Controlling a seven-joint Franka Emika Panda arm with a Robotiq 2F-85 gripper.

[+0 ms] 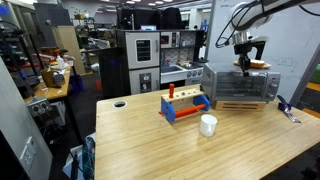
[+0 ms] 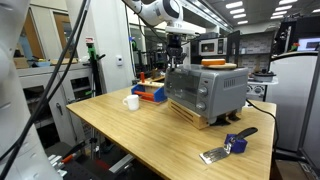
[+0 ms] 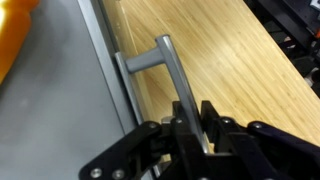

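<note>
The silver toaster oven (image 1: 240, 86) stands on a wooden base at the right of the table, its door upright and shut as far as shows. A grey bar handle (image 3: 173, 62) runs along the door's top in the wrist view. My gripper is shut on this handle, with the dark fingers at its lower part. From the side, the gripper (image 2: 176, 62) reaches down at the oven's upper front edge. One end of the handle is hidden by the gripper.
On the oven's top lies an orange item (image 2: 213, 66). A white mug (image 1: 208, 125) and a blue-and-red tray (image 1: 185, 108) stand to the left. A blue object (image 2: 235, 144) and a metal spatula (image 2: 214, 155) lie beside the oven. The table's front is clear.
</note>
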